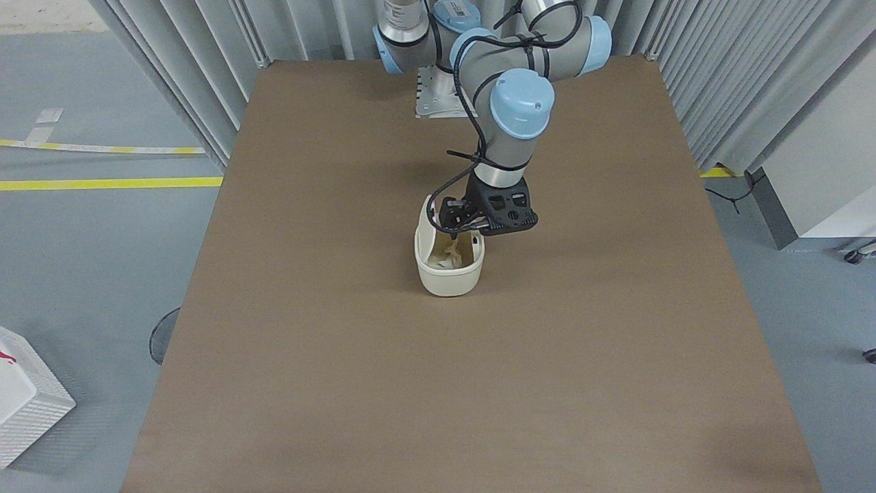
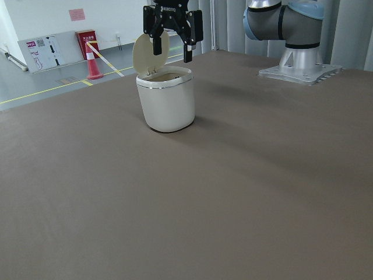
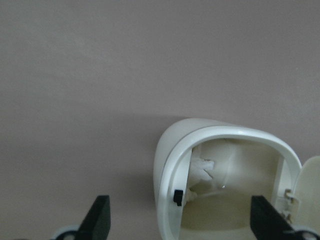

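A cream bin [image 1: 447,283] stands on the brown table with its lid [image 2: 140,55] flipped up; the same bin [image 3: 167,160] fills the lower right of the wrist view. A crumpled white tissue [image 3: 200,170] is inside it. My black gripper [image 2: 172,49] hangs just above the bin's opening, open, with nothing between its fingers; in the wrist view its two fingertips [image 3: 102,215] show at the bottom edge.
My own arm's base [image 2: 300,73] is mounted at the back of the table. The table [image 1: 468,386] is otherwise bare, with free room on all sides of the bin. Curtains hang behind.
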